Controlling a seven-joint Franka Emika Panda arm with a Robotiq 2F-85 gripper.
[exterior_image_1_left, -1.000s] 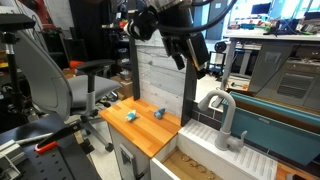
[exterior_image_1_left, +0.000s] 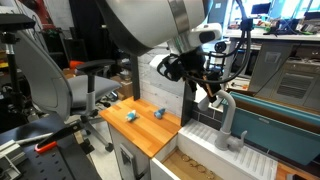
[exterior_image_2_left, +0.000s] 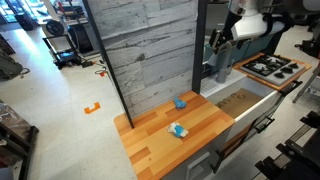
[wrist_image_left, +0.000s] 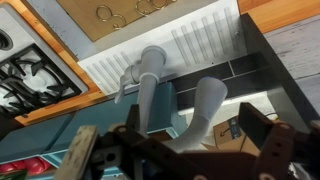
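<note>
A grey faucet (exterior_image_1_left: 228, 122) with a curved neck stands behind the open drawer. My gripper (exterior_image_1_left: 206, 92) is just above and beside the bend of its neck, pointing down. In the wrist view, the neck (wrist_image_left: 150, 90) and the spout end (wrist_image_left: 208, 98) rise toward the camera in the space between the dark fingers, which are spread apart. Whether either finger touches the faucet cannot be made out. Exterior view 2 has the gripper (exterior_image_2_left: 213, 42) close to the faucet (exterior_image_2_left: 222, 62), partly masked by the arm.
An open drawer (exterior_image_1_left: 190, 172) with a few rings inside lies in front. Two small blue items (exterior_image_1_left: 159, 113) rest on the wooden counter (exterior_image_1_left: 137, 132). A dark post (exterior_image_1_left: 189, 70) stands close to the gripper. A stove (wrist_image_left: 35, 75) shows in the wrist view.
The arm has come down and slightly to the right, bringing the gripper from above the faucet to beside its bend. The faucet, drawer and blue items have not moved.
</note>
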